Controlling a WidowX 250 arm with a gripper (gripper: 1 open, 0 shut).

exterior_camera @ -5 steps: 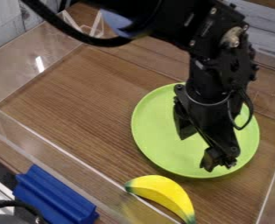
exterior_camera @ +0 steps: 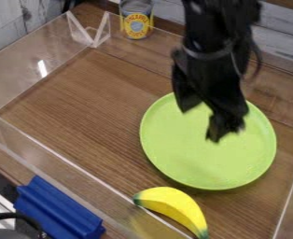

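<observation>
My dark gripper [exterior_camera: 209,103] hangs blurred above the back half of a round green plate [exterior_camera: 205,154]; it stands open, and nothing shows clearly between its fingers. A yellow banana [exterior_camera: 174,207] lies at the front, just off the plate's near edge.
A blue object [exterior_camera: 56,210] sits at the lower left, outside a clear-walled edge. A can with a yellow label [exterior_camera: 136,21] stands at the back left. The wooden surface left of the plate is clear.
The gripper has risen and moved back from low over the plate's right part, and is now blurred. The plate and banana have not moved.
</observation>
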